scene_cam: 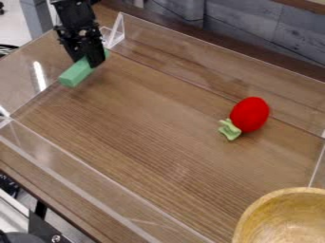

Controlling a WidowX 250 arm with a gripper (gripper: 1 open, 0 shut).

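Observation:
My gripper (84, 57) is at the upper left of the camera view, shut on a green object (75, 73) that hangs below it, slanting down to the left. The gripper's dark body hides the top of the object, and its fingers are too small to make out clearly.
A red oval object (250, 115) lies at the right with a small light green piece (229, 129) beside it. A yellow bowl (282, 220) sits at the lower right corner. The middle of the wooden table (140, 142) is clear.

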